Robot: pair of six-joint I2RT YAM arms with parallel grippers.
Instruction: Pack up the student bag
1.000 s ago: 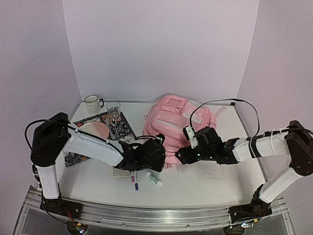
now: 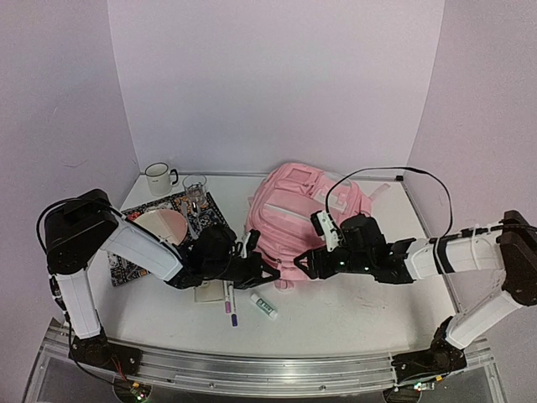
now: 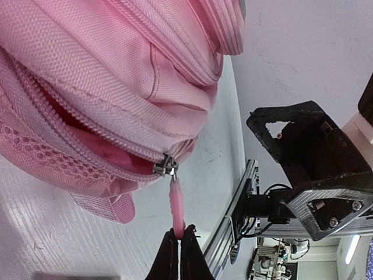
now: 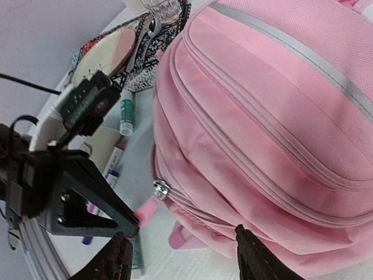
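Observation:
The pink backpack (image 2: 294, 214) lies on the table, a front pocket partly unzipped, its gap showing in the left wrist view. At the end of that gap sits a metal zipper slider (image 3: 166, 167) with a pink pull tab (image 3: 176, 204). My left gripper is shut on the tab's free end; the right wrist view also shows the tab (image 4: 150, 211) reaching the left fingertips. Close on the right, by the bag's lower edge, my right gripper (image 2: 304, 267) stands open, nothing visible between its fingertips.
A glue stick (image 2: 263, 306) and two markers (image 2: 234, 311) lie in front, beside a beige notebook (image 2: 209, 292). Behind the left arm are a patterned mat (image 2: 126, 267), a plate (image 2: 164, 225), a glass (image 2: 195, 186) and a white mug (image 2: 158, 180). Front right table is clear.
My left gripper has turned and shifted slightly left along the bag's lower edge. The right gripper has moved only a little, and the backpack lies in about the same place.

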